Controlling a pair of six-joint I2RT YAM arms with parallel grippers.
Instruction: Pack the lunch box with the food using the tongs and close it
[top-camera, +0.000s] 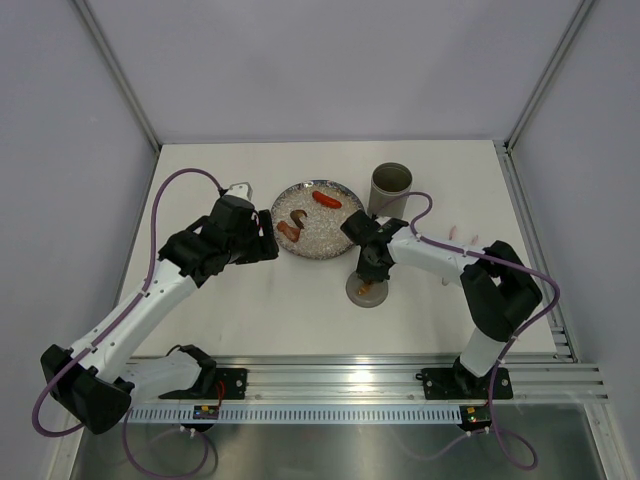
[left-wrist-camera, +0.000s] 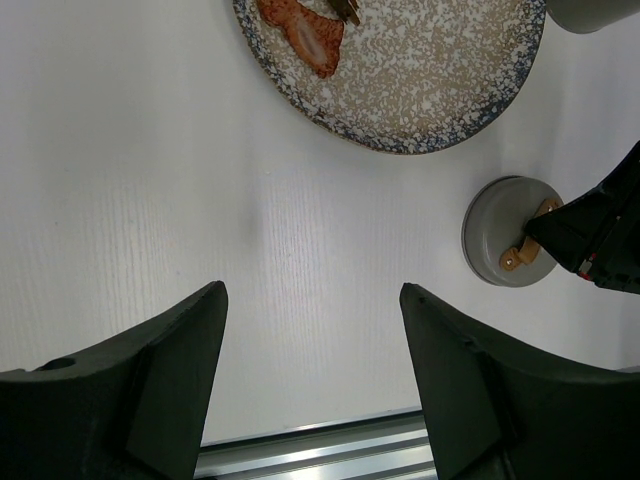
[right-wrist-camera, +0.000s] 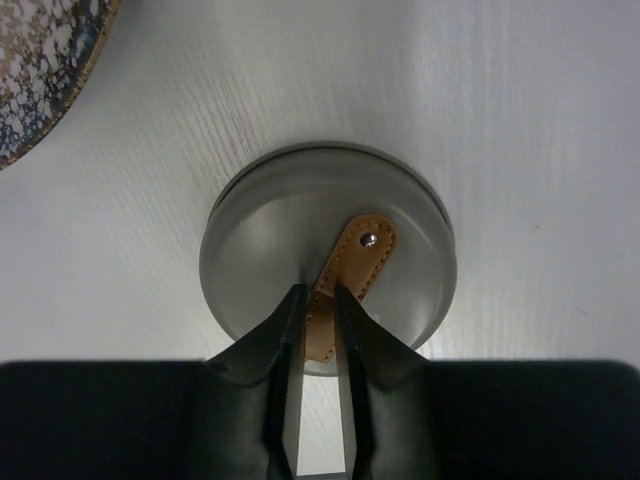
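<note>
A grey metal lid (right-wrist-camera: 250, 260) with a tan leather strap (right-wrist-camera: 365, 255) lies on the table, right of the speckled plate (top-camera: 328, 235). My right gripper is down on the strap, fingertips close together; whether they pinch it is unclear. The plate holds a red sausage-like piece (top-camera: 327, 200), a brown curved piece (top-camera: 298, 218) and a pinkish piece (left-wrist-camera: 310, 40). A grey cylindrical container (top-camera: 390, 180) stands behind the lid. My left gripper hangs open over bare table, left of the lid.
A pair of pink-tipped tongs lies on the table to the right, partly behind my right arm. The front and left of the white tabletop are clear, with metal rails along the front edge.
</note>
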